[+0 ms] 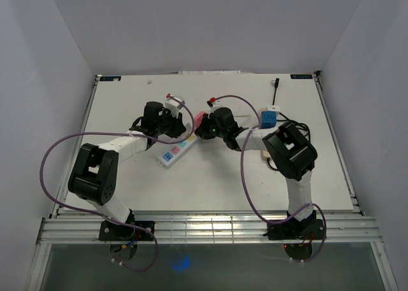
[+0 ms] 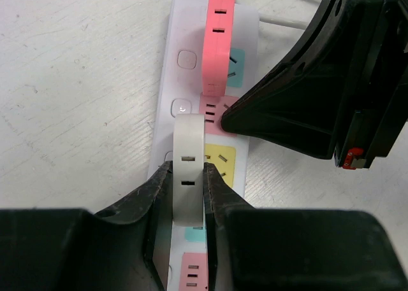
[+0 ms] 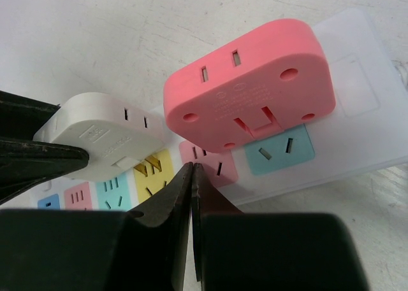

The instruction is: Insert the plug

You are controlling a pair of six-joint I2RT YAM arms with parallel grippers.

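Note:
My left gripper is shut on a white plug adapter point(image 3: 102, 135), held upright over the white power strip point(image 2: 167, 90). In the right wrist view the plug's brass prongs point(image 3: 148, 165) show below it, at the yellow socket point(image 3: 159, 179). Whether their tips have entered the slots I cannot tell. My right gripper is shut, its tips at the strip's edge by a pink socket point(image 3: 224, 169); nothing shows between its fingers. A pink adapter point(image 3: 255, 81) sits on the strip, just past that socket.
Toward the strip's near end, its blue socket point(image 1: 167, 156) is bare. A blue-and-white block point(image 1: 268, 119) and a black cable point(image 1: 299, 127) lie at the right. The front middle of the table point(image 1: 217, 183) is free.

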